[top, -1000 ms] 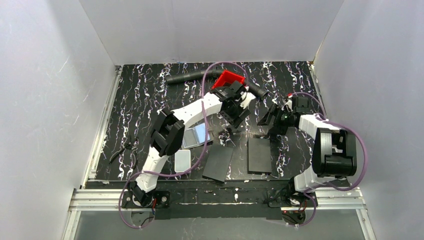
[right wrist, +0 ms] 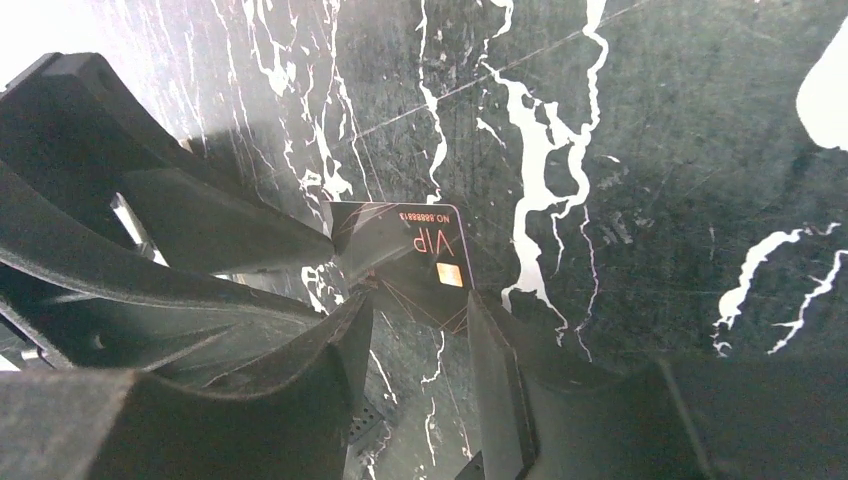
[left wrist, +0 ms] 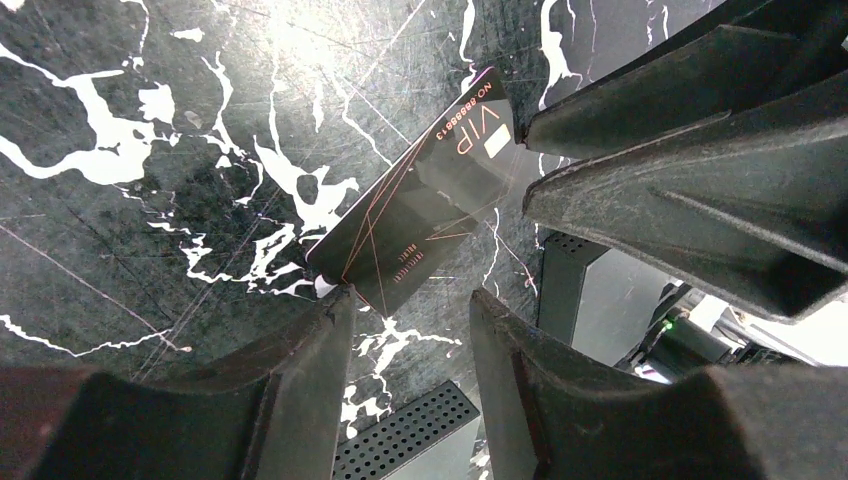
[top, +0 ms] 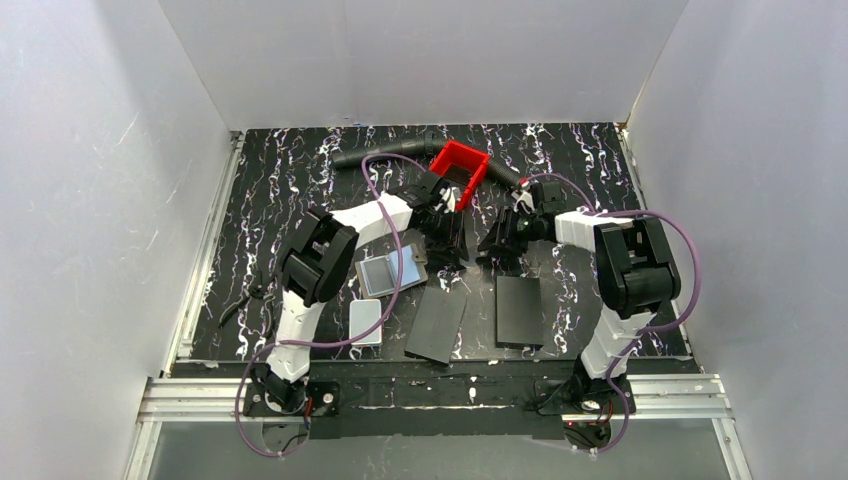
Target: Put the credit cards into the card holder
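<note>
A black card marked VIP lies at or close to the marble tabletop between my grippers; its chip and number also show on the card [right wrist: 410, 255] in the right wrist view. My left gripper is by one corner, its fingertips visibly apart. My right gripper stands over the card's lower part, one fingertip close to its coloured edge. A gap shows between these fingers too. Whether either gripper grips the card is unclear. An open case with grey and blue panels [top: 403, 268], possibly the card holder, lies left of the left gripper.
A red open box [top: 478, 178] stands behind the grippers, near a dark tube [top: 380, 153]. Two dark flat slabs [top: 436, 322] [top: 519, 312] lie in front, with a white-edged rectangle [top: 366, 322] to their left. The far right of the tabletop is clear.
The right gripper has moved left, towards the card. My left gripper went left. The two grippers now stand close together around the card.
</note>
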